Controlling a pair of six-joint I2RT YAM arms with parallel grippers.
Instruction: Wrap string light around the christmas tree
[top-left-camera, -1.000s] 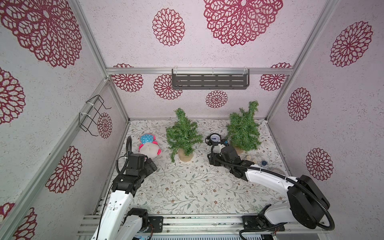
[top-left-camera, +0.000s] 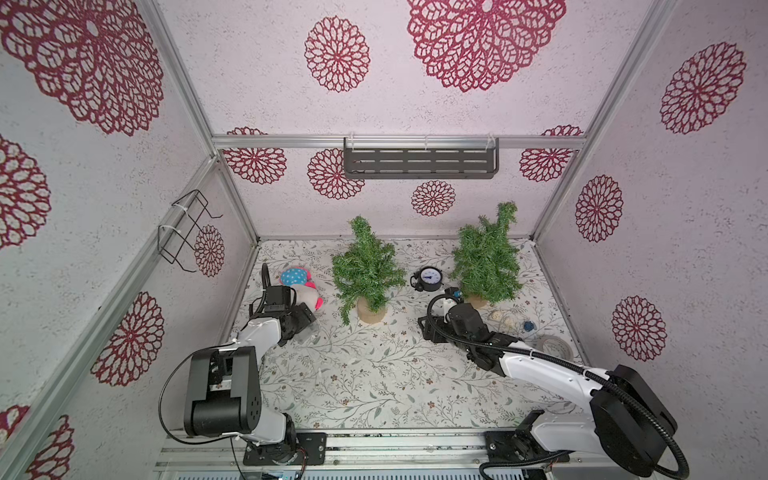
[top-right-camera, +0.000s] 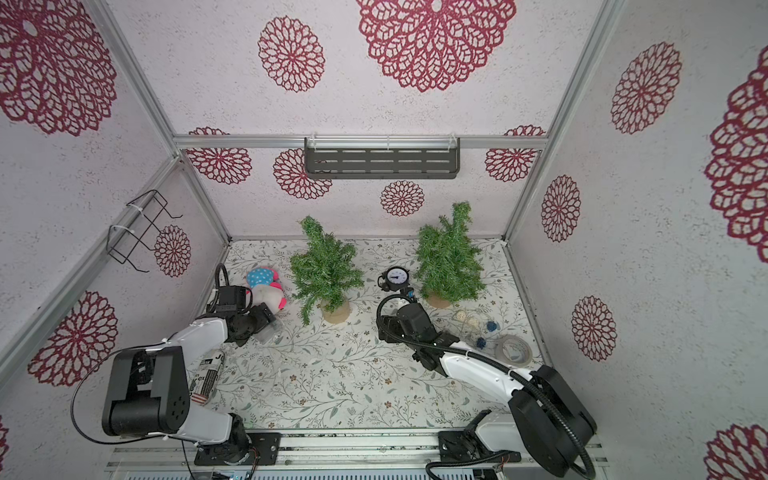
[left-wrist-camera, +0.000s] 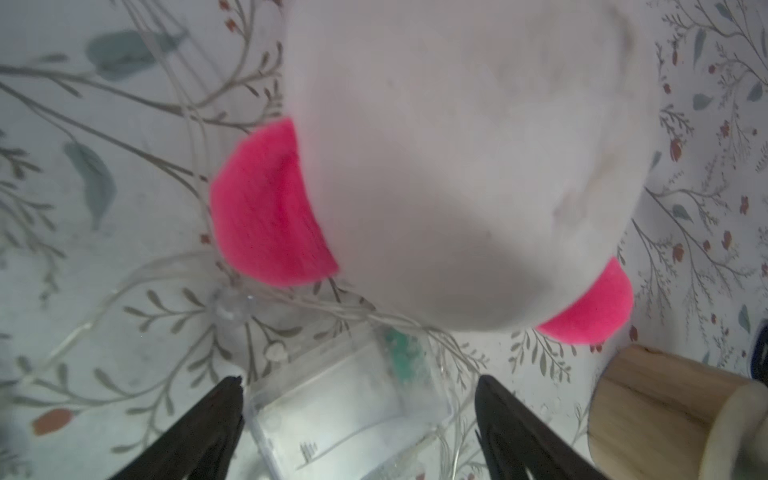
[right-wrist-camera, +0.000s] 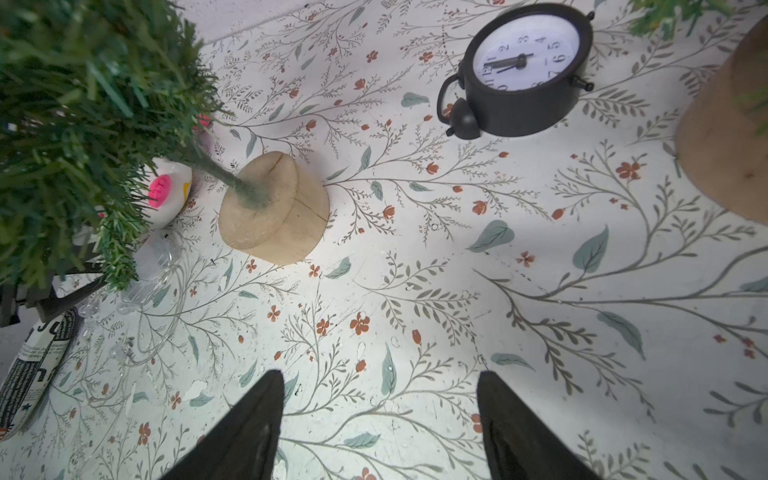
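Note:
Two small green trees (top-left-camera: 360, 264) stand at the back. My left gripper hangs low over a clear battery box (left-wrist-camera: 344, 412) with thin wire string lights (left-wrist-camera: 200, 264), beside a white plush toy (left-wrist-camera: 472, 152) with pink tips. Its fingers stand apart around the box's near part; whether they touch it is unclear. My right gripper stands open above bare cloth, right of the left tree, nothing between its fingers.
A black clock (right-wrist-camera: 520, 80) sits between the trees. Small items and a clear round roll (top-right-camera: 512, 349) lie at the right. A striped packet (top-right-camera: 206, 376) lies front left. The middle front is mostly clear.
My left arm has moved farther into the workspace, toward the plush toy and box. My right arm has shifted slightly.

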